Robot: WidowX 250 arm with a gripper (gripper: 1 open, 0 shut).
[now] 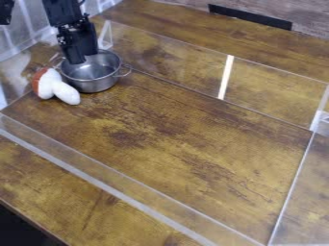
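Observation:
My black gripper [77, 48] is at the top left, held open over a steel pot [95, 79] with small side handles. Its lower end hangs at the pot's back rim; whether it touches the rim is unclear. A white plush-looking object [58, 87] with an orange-red part lies just left of and in front of the pot, on the wooden surface.
Clear plastic walls border the wooden work area [180, 144] on several sides. The middle and right of the area are empty. A dark slot sits in the wood at the top right.

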